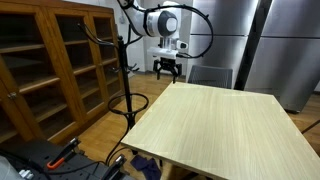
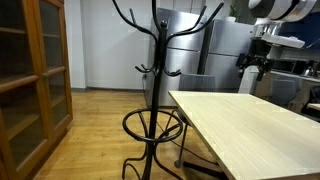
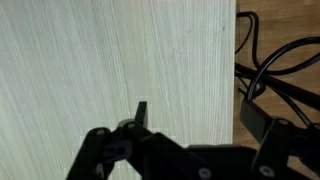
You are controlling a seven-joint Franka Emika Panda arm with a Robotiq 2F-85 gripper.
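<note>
My gripper is open over the pale wood-grain table (image 3: 110, 70), with nothing between its fingers. In the wrist view its left finger is above the tabletop and its right finger is past the table's edge, over the dark coat rack parts. At the table's far end in exterior view 1, the white arm (image 1: 168, 22) hangs down to the small dark gripper (image 1: 167, 69). Exterior view 2 has the arm (image 2: 280, 35) at upper right. No loose object lies on the visible tabletop.
A black coat rack (image 2: 152, 100) with curved hooks and a ring stands beside the table. Behind the table is a grey chair (image 1: 210, 77). Glass-fronted wooden cabinets (image 1: 85, 62) line the left wall. Dark cloth (image 1: 147, 166) lies low by the near table edge. The tabletop is clear.
</note>
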